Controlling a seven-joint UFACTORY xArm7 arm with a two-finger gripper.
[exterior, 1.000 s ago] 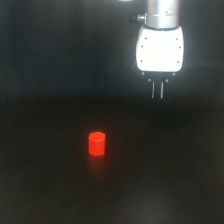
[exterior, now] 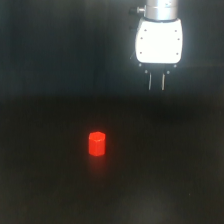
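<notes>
A small bright red block (exterior: 97,145) stands alone on the dark surface, left of centre in the camera view. My gripper (exterior: 157,87) hangs at the upper right of the picture, clearly apart from the block. Its two thin fingers point down with a gap between them, and nothing is in that gap. The white housing (exterior: 159,41) above the fingers is in plain sight.
The dark tabletop (exterior: 150,165) looks bare around the block, with no other objects or obstacles visible. A dark backdrop (exterior: 60,50) fills the upper part of the picture.
My gripper has risen a little and shifted slightly left in the picture. The gap between its fingers has widened. The red block has not moved.
</notes>
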